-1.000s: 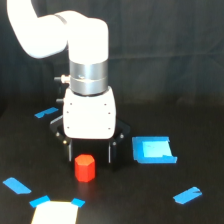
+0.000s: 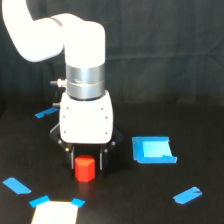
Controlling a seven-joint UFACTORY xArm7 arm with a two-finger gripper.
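A red block (image 2: 85, 170) stands on the dark table in the lower left of the camera view. My gripper (image 2: 86, 158) is lowered over it from the white arm, with a dark finger on each side of the block. The fingers look closer in around it, but whether they grip it cannot be told.
A blue-taped square (image 2: 154, 150) lies to the right and a pale square (image 2: 55, 213) at the bottom left. Blue tape strips are scattered on the dark table (image 2: 140, 195), which is otherwise clear.
My gripper's fingers have moved inward, toward the red block, from a wider spread. The block looks to be in the same place.
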